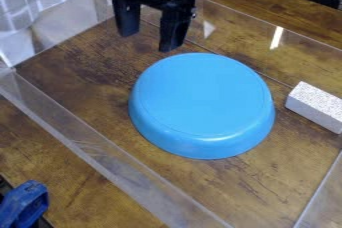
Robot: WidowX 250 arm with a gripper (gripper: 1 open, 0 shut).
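The black gripper [150, 27] hangs over the wooden floor of a clear-walled tray, up and left of a large blue dome [201, 105]. Its two fingers are apart, with nothing visible between them.
A white speckled block [315, 105] lies at the right. Clear walls edge the tray, with crumpled clear plastic at the top left. A blue object [19, 208] is at the bottom left outside the tray. Bare floor lies left of and below the dome.
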